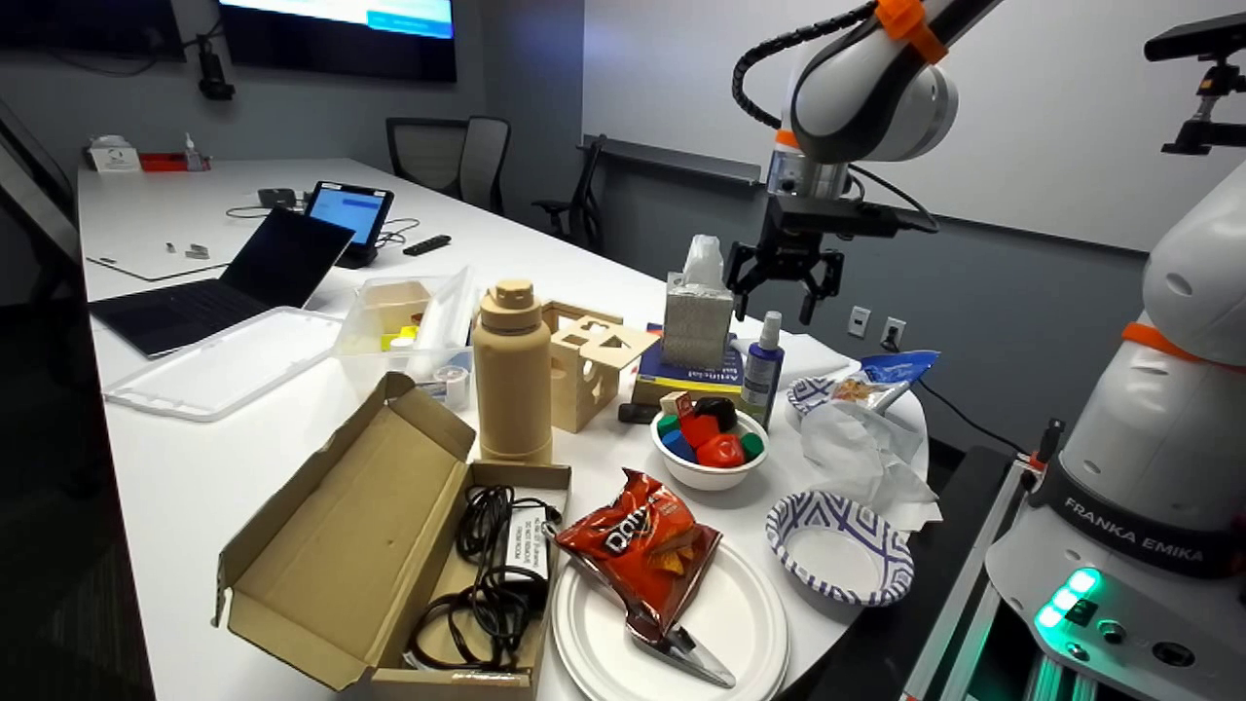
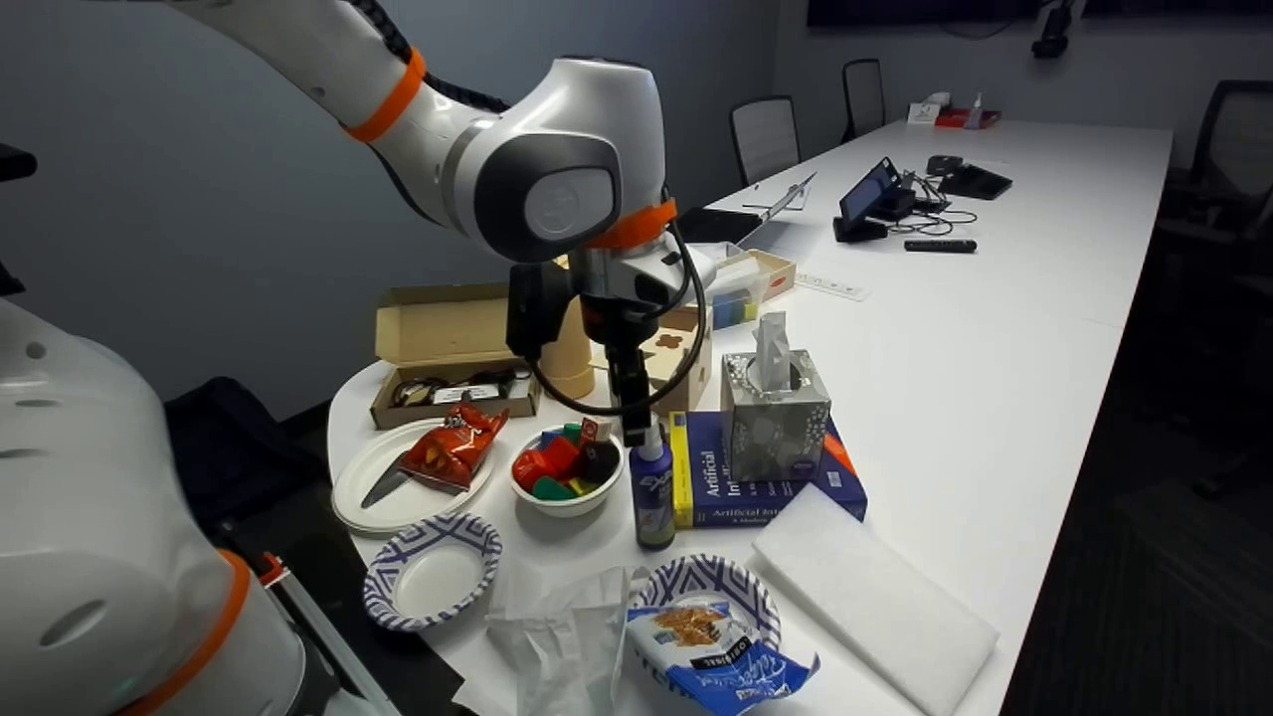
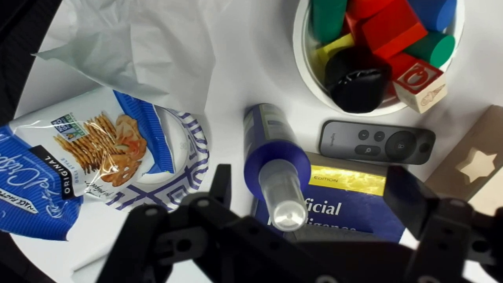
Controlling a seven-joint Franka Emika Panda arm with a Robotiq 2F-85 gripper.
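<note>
My gripper (image 1: 773, 315) is open and empty, held in the air above the table's far side. A purple spray bottle with a clear cap (image 3: 276, 146) stands upright below it; in the wrist view it shows between the two fingers, nearer the left one. In exterior view 2 the same bottle (image 2: 653, 495) stands just under the gripper, beside the blue book (image 2: 746, 471). Exterior view 1 shows the fingertips about level with the bottle's cap.
A bowl of coloured blocks (image 1: 707, 467) sits close to the bottle. On the book stands a tissue box (image 2: 776, 418). A grey remote (image 3: 377, 141), a blue snack bag (image 3: 89, 151) and crumpled white paper (image 2: 561, 644) lie around. A tall tan flask (image 1: 514, 374) stands further off.
</note>
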